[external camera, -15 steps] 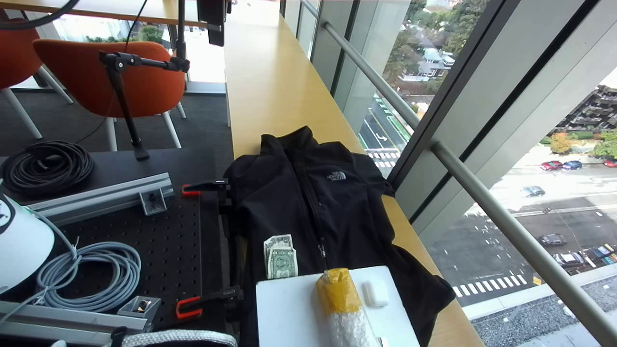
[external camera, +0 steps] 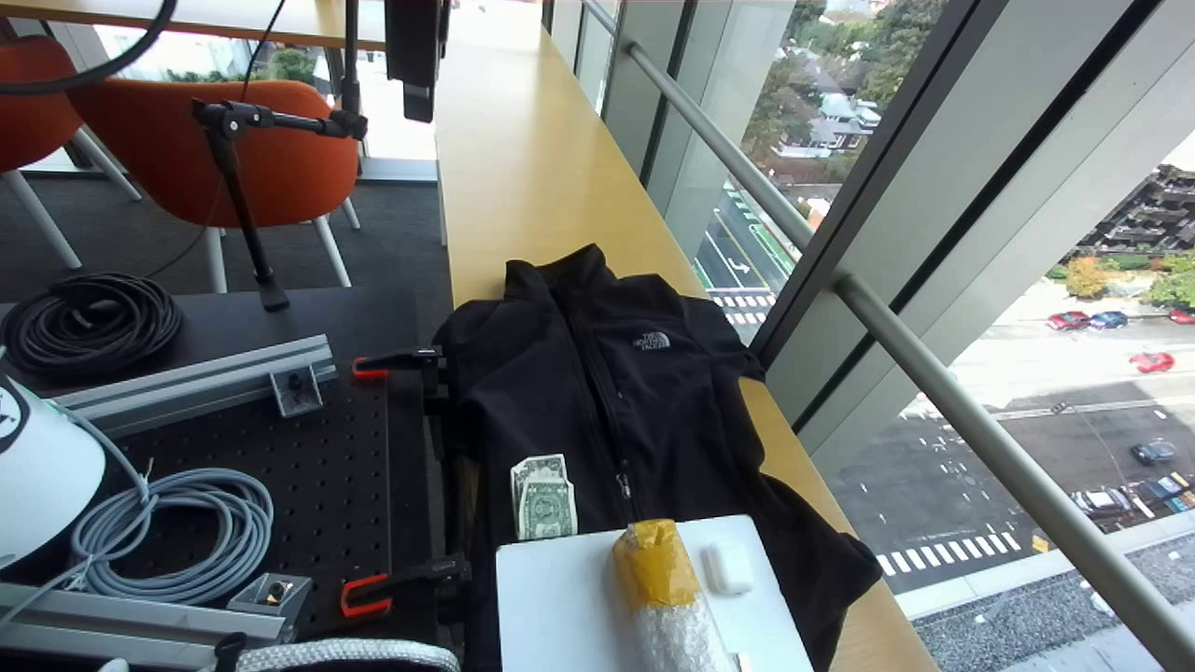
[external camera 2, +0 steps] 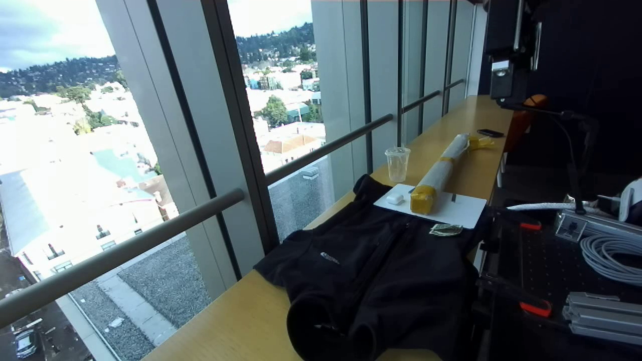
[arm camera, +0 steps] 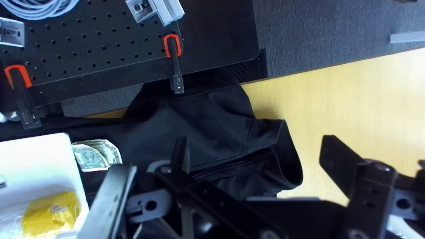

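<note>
A black zip jacket [external camera: 538, 370] lies spread on the wooden counter, its collar toward the far end in exterior view 1. Folded dollar bills [external camera: 545, 498] rest on the jacket, beside a white board [external camera: 560, 610]. On that board lie a bubble-wrapped roll with a yellow taped end [external camera: 658, 566] and a small white case [external camera: 729, 567]. My gripper stands open in the wrist view, its fingers wide apart, with the jacket's collar and bare counter seen below the gap. Nothing is held. Neither exterior view shows the fingertips clearly.
A clear plastic cup [external camera 2: 397, 163] stands near the window rail [external camera 2: 337, 150], and a phone [external camera 2: 490, 133] lies farther along. Orange-black clamps [external camera: 375, 594] grip the perforated black platform [external camera: 336, 482] next to the counter. Bare counter [external camera: 527, 146] extends beyond the collar.
The dark arm part at the top of exterior view 1 has shifted slightly down. The jacket, bills, board and roll have stayed in place.
</note>
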